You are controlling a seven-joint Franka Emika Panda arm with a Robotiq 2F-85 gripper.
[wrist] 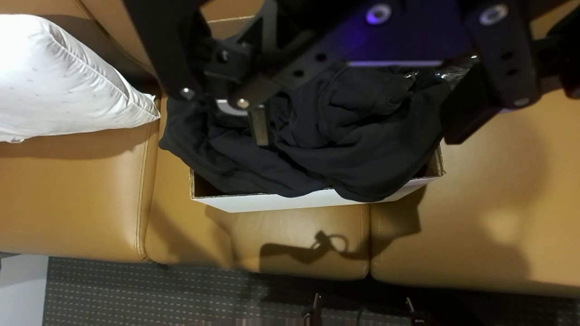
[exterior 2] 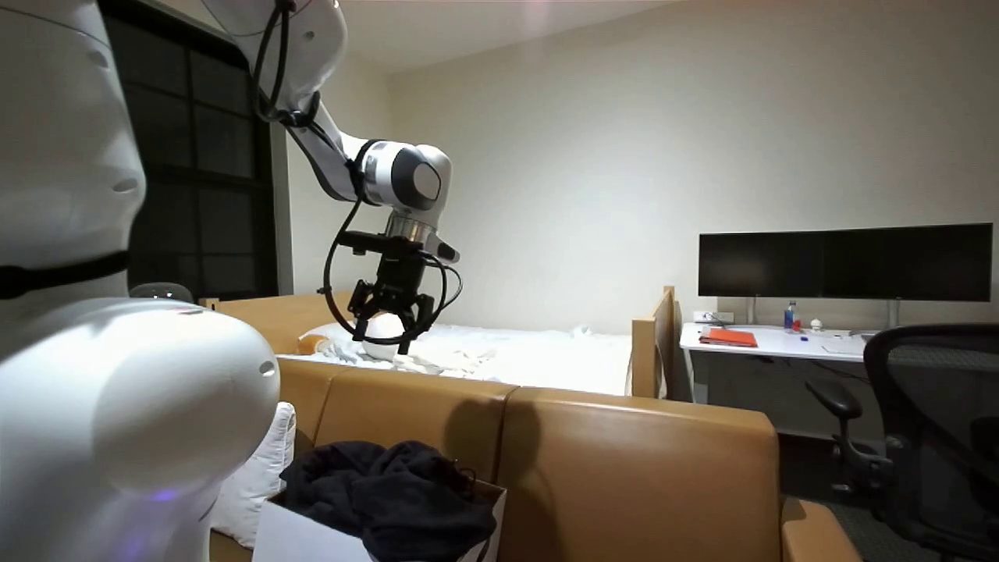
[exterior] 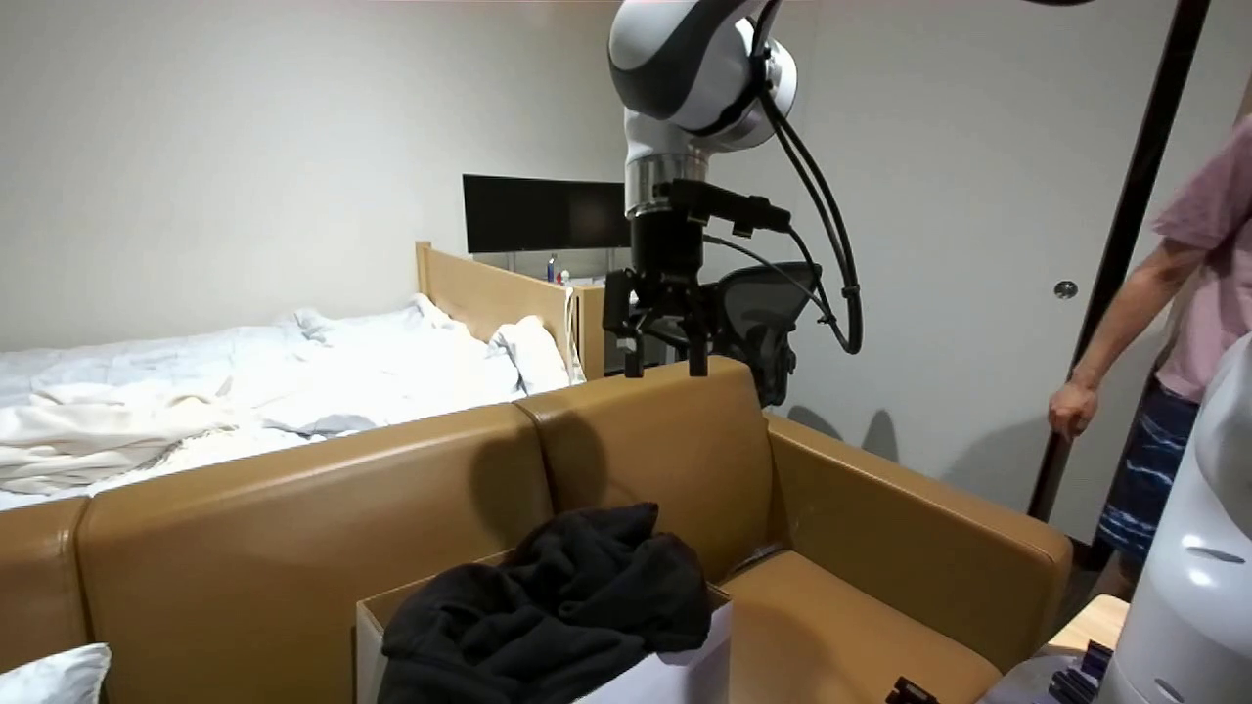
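Note:
A crumpled black cloth garment (exterior: 563, 598) is heaped in a white box (exterior: 693, 669) on the brown sofa, and it drapes over the box's front rim. Well above it hangs my gripper (exterior: 665, 359), fingers pointing down and spread apart. The wrist view looks down past the open fingers (wrist: 261, 126) onto the dark cloth (wrist: 353, 141), with nothing held between them. From the other side, exterior view 2 has the gripper (exterior 2: 382, 340) in the air, clear of the cloth (exterior 2: 393, 496). What lies under the garment inside the box is hidden.
The sofa backrest (exterior: 305, 516) rises behind the box, and an armrest (exterior: 916, 493) bounds its right end. A white pillow (wrist: 60, 81) lies left of the box. A person (exterior: 1209, 258) stands at the right edge. The seat right of the box is largely clear.

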